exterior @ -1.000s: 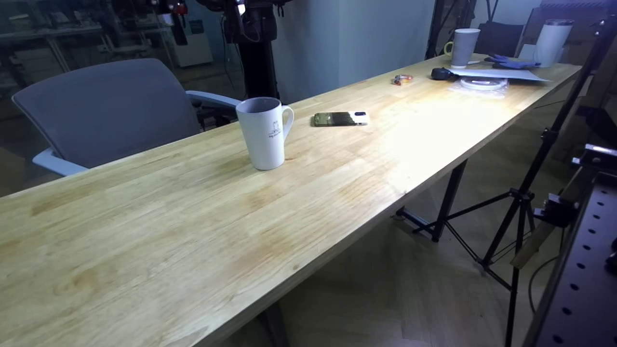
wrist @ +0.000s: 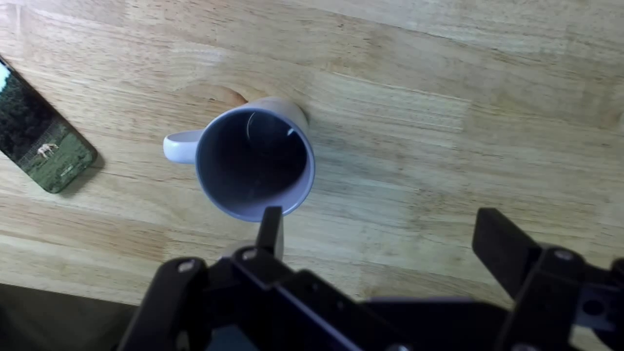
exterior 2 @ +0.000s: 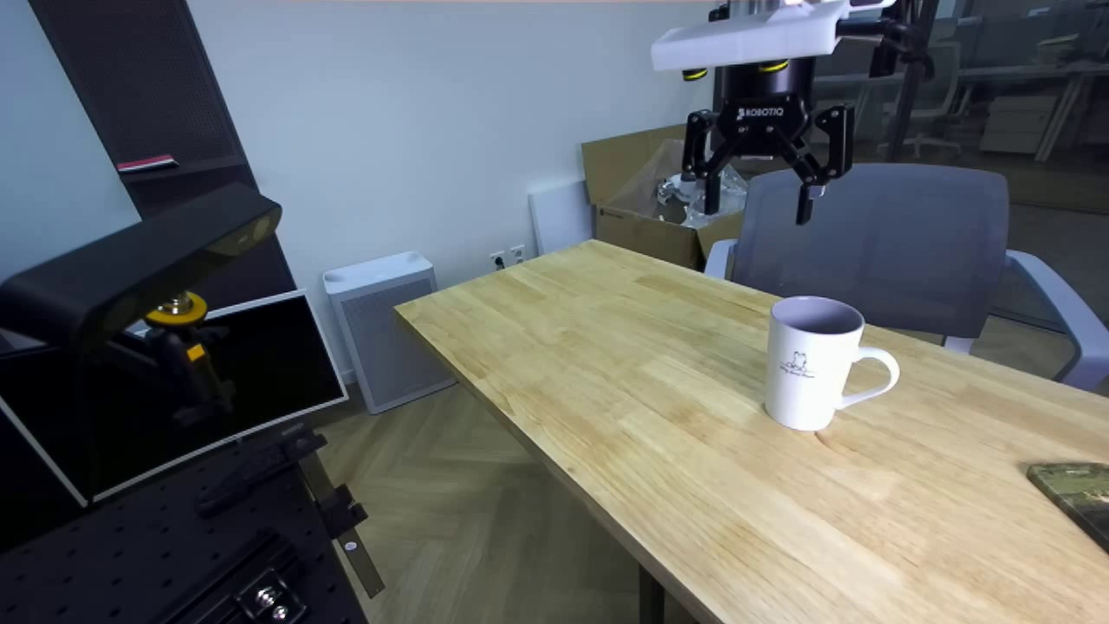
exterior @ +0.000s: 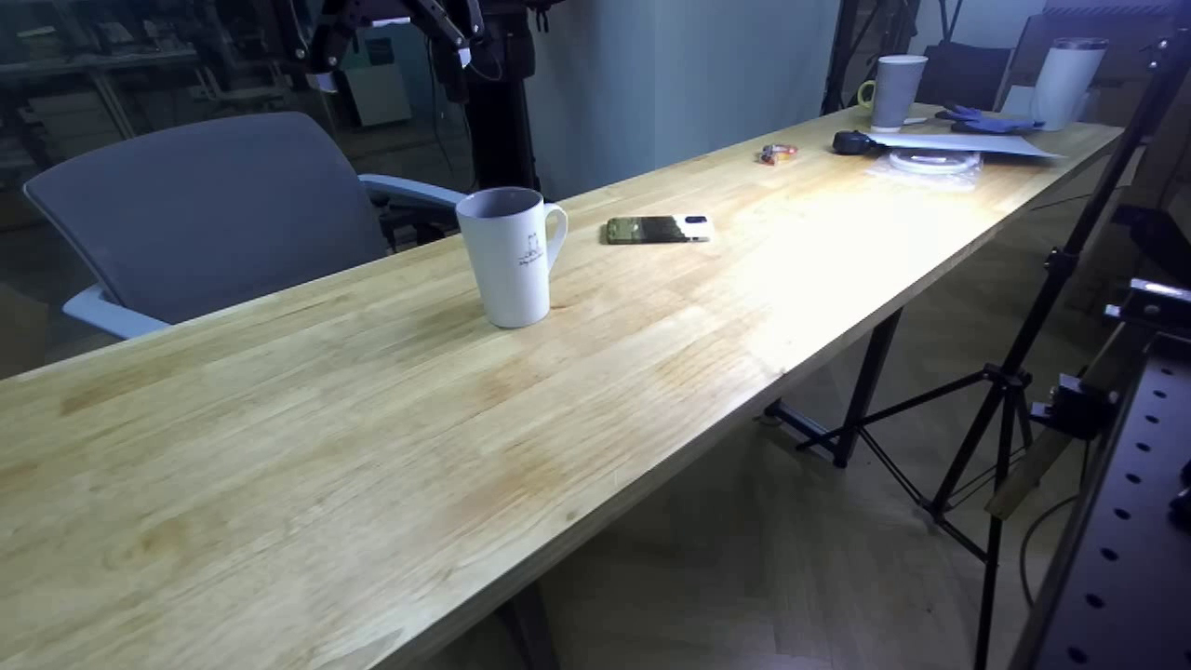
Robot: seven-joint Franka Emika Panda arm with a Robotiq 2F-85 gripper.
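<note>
A white mug with a small drawing and a grey inside stands upright on the wooden table. In exterior view 2 the mug has its handle toward the right. My gripper hangs above the table's chair side, well over the mug's height, with its fingers spread wide and nothing between them. From the wrist view I look down into the mug, empty as far as its dark inside shows; the left fingertip overlaps its rim in the image, while the right finger is far off to the side.
A phone-like slab lies flat near the mug's handle side. Farther along the table are a grey cup, a tumbler and small items. An office chair stands against the table. The table's near end is bare.
In exterior view 1 the gripper has come farther into the top of the picture, showing more of its fingers. Mug and slab have stayed put.
</note>
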